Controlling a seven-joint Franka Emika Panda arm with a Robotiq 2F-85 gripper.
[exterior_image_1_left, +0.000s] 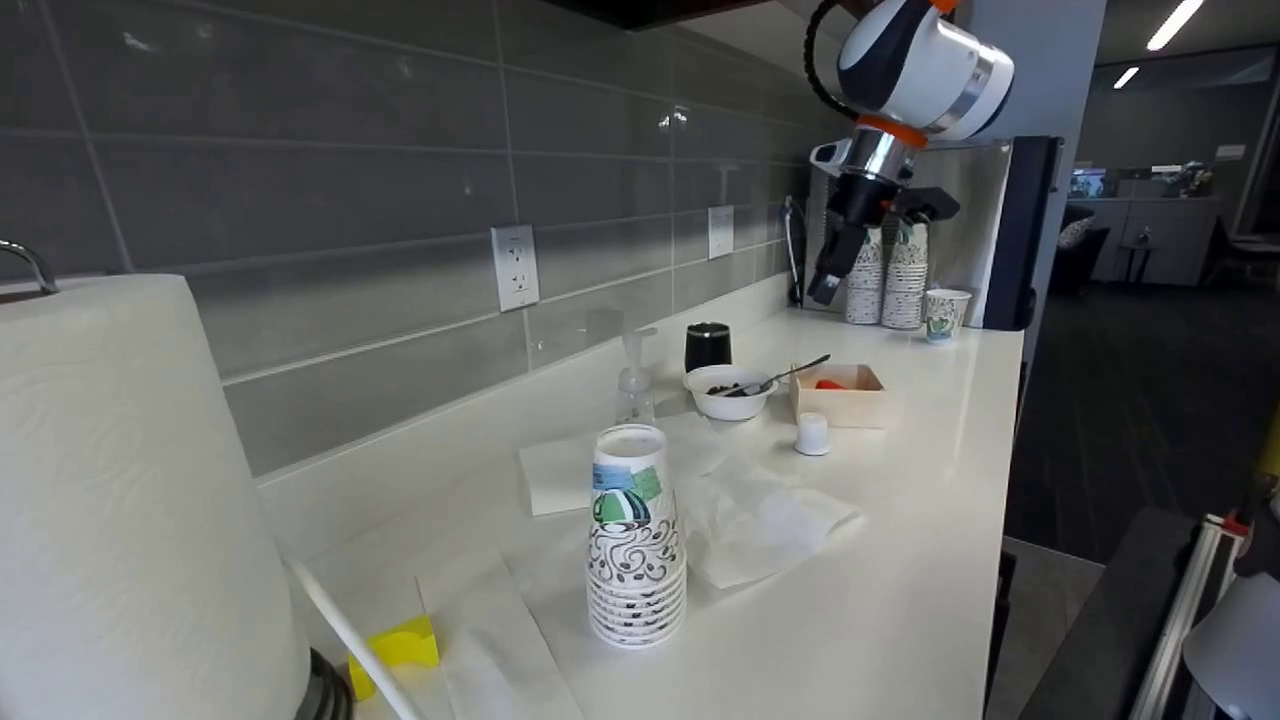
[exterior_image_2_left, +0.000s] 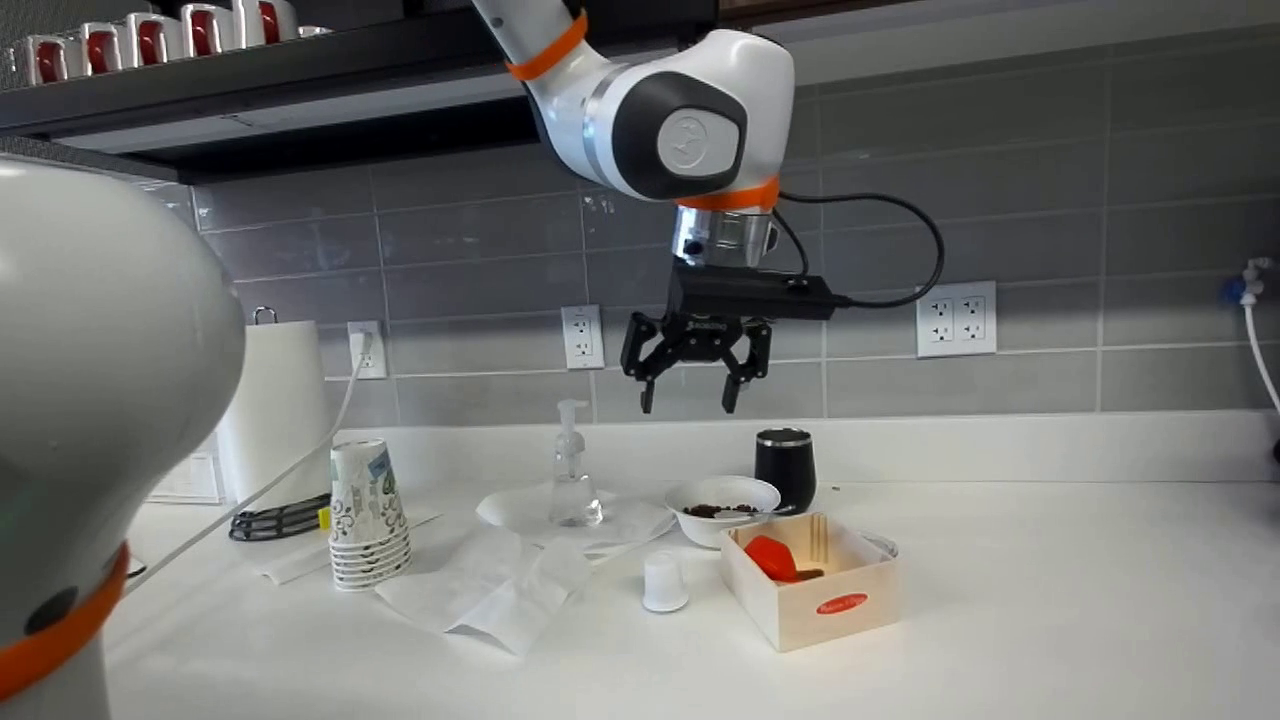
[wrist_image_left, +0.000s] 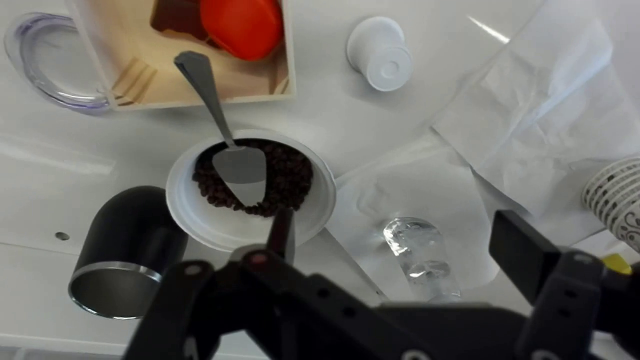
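My gripper (exterior_image_2_left: 689, 406) hangs well above the counter, its fingers spread and nothing between them. Below it stands a white bowl (exterior_image_2_left: 693, 524) of dark beans or chips. A metal spoon (wrist_image_left: 243, 171) rests in the bowl, its handle leaning over the edge of a small wooden box (exterior_image_2_left: 837, 617). Inside that box lies a red object (exterior_image_2_left: 771, 556). In front of the bowl a white pod-like cup (exterior_image_2_left: 663, 584) sits upside down. A black tumbler (exterior_image_2_left: 785, 470) stands behind the bowl, and a clear pump bottle (exterior_image_2_left: 573, 486) is to its left.
A stack of patterned paper cups (exterior_image_1_left: 633, 546) stands near the paper towel roll (exterior_image_1_left: 138, 504). Crumpled white paper (exterior_image_1_left: 768, 518) lies between the stack and the bowl. More stacked cups (exterior_image_1_left: 906, 282) stand at the far end. Right of the box, the counter (exterior_image_2_left: 1056, 600) is clear.
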